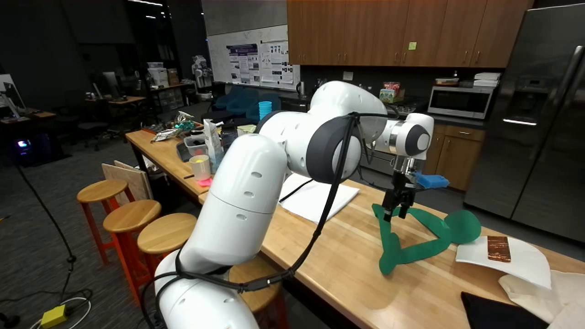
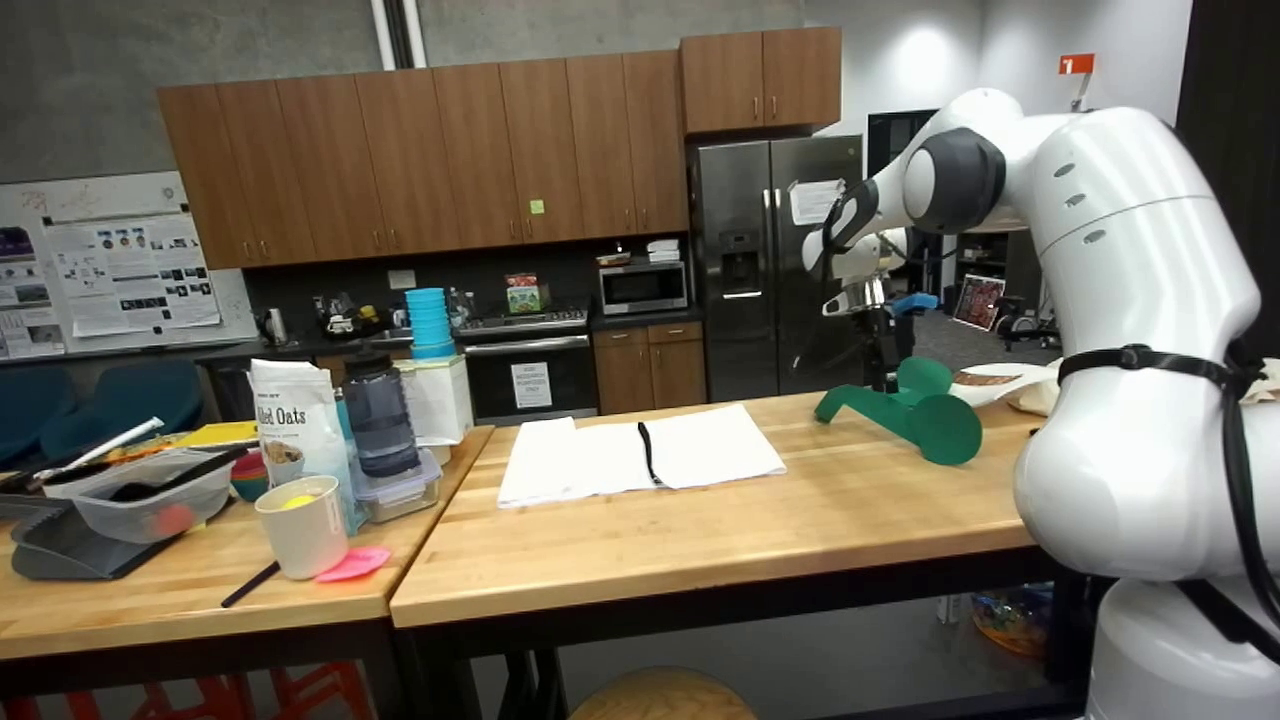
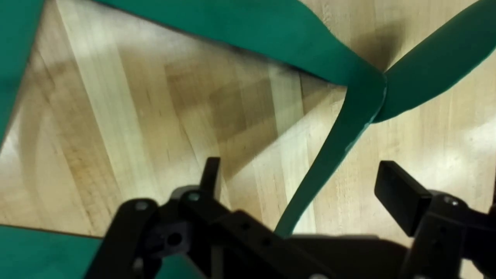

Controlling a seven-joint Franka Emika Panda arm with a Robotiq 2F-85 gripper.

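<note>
A flat green strip, bent into a rough triangle with wide rounded ends, lies on the wooden table. Over its far left corner in exterior view 1 hangs my gripper, pointing down with open fingers. The wrist view has the gripper with its two dark fingers well apart. Part of the green strip runs through the space between them, clear of both fingers as seen from above. How high the fingertips are above the table is hard to tell. The gripper's body hides the strip's lower end there.
White sheets or cloth with a black strap on top occupy the table's other part. Beside the green strip are a white curved piece with a copper patch, a black sheet and beige cloth. Bare wood lies in front.
</note>
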